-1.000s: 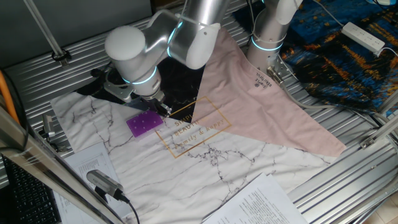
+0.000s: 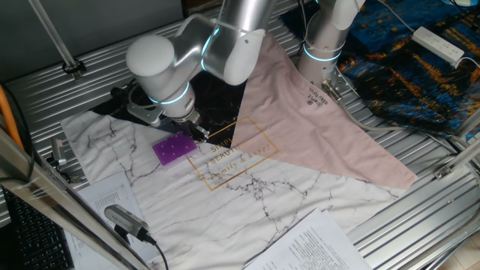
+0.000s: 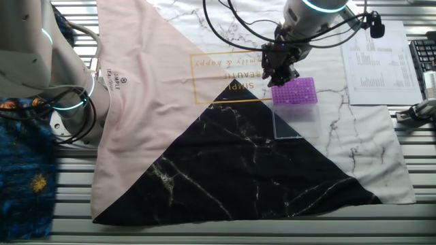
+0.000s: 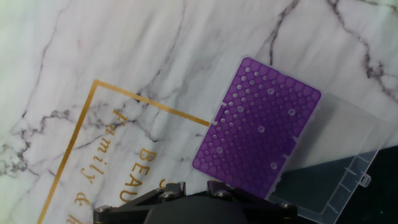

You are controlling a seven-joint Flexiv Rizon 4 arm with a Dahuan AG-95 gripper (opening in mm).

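A purple rack point(image 4: 258, 127) with rows of small round wells lies on the marble-patterned cloth, dotted with several paler spots. Beside it is a clear plastic lid or tray point(image 4: 339, 158), its far part over the cloth's black area; in exterior view 2 this clear piece point(image 3: 296, 122) adjoins the purple rack point(image 3: 294, 92). My gripper shows at the bottom of the wrist view, near the rack's lower corner. A narrow gap separates its fingertips, with nothing held between them. In exterior view 1 the gripper point(image 2: 204, 138) points down just beside the purple rack point(image 2: 175, 149).
The cloth has white, black and pink point(image 2: 300, 127) areas and gold lettering. Printed sheets point(image 2: 311, 244) lie at its front edge. A small grey device with a cable point(image 2: 126, 221) stands at the left, near a keyboard point(image 2: 34, 229). Much of the cloth is clear.
The arm has shifted only slightly, with the gripper staying beside the rack. The purple rack has not moved.
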